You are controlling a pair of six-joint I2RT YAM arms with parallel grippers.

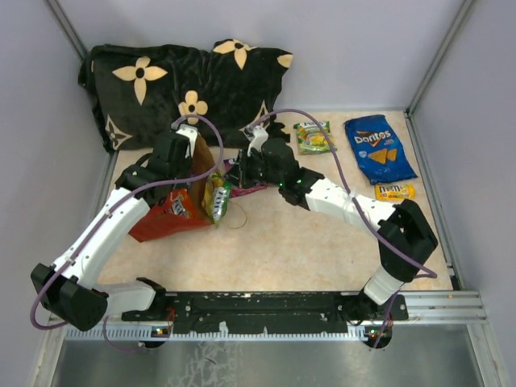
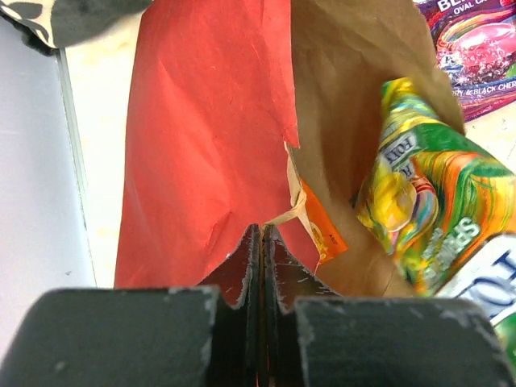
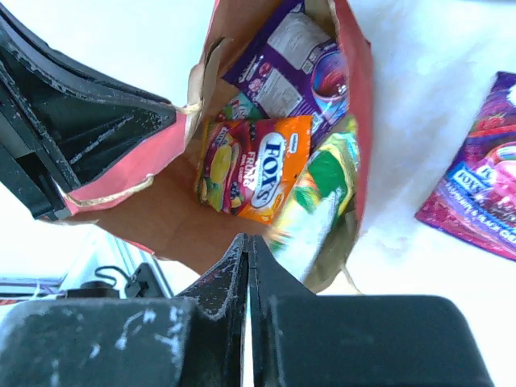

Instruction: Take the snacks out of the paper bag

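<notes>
The paper bag (image 1: 161,222) stands on the left, open toward the middle, its red wall (image 2: 201,121) under my left gripper, which is shut at a torn edge. My right gripper is shut over the bag's opening, nothing visible between its fingers. Inside lie an orange Fox's packet, a purple packet and a green-yellow packet, which bulges at the opening in the left wrist view (image 2: 435,193).
A pink-purple packet (image 3: 476,185) lies outside. A green packet (image 1: 314,137), Doritos (image 1: 379,149) and M&M's (image 1: 395,192) lie at right. A dark cushion (image 1: 161,81) is behind; the front middle is clear.
</notes>
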